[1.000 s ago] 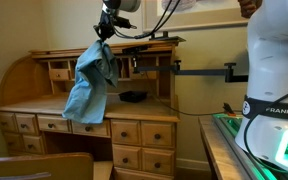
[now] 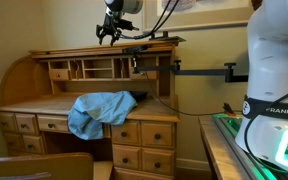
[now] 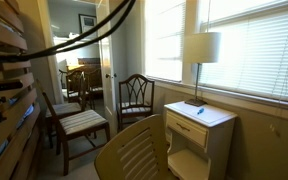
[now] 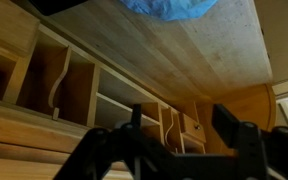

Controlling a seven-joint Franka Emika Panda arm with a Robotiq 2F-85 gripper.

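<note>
A blue cloth (image 2: 97, 115) lies crumpled on the wooden desk's writing surface (image 2: 49, 104), part of it hanging over the front edge across the drawers. High above it, near the desk's top, is my gripper (image 2: 106, 38). In the wrist view the fingers of the gripper stand apart with nothing between them, so it is open. Only a piece of the blue cloth (image 4: 171, 8) shows at that view's top edge, well clear of the fingers.
A black object (image 2: 139, 96) sits on the desk right of the cloth. Behind it rise the desk's pigeonholes (image 4: 74, 80) and upper shelf (image 2: 134, 46). A chair back (image 2: 39, 167) stands in front. Elsewhere are a white cabinet (image 3: 199, 130) and a lamp (image 3: 201, 50).
The cloth hung from my gripper a second ago, but no longer does. Now it rests in a heap on the desk edge, while the gripper has stayed up high with little movement.
</note>
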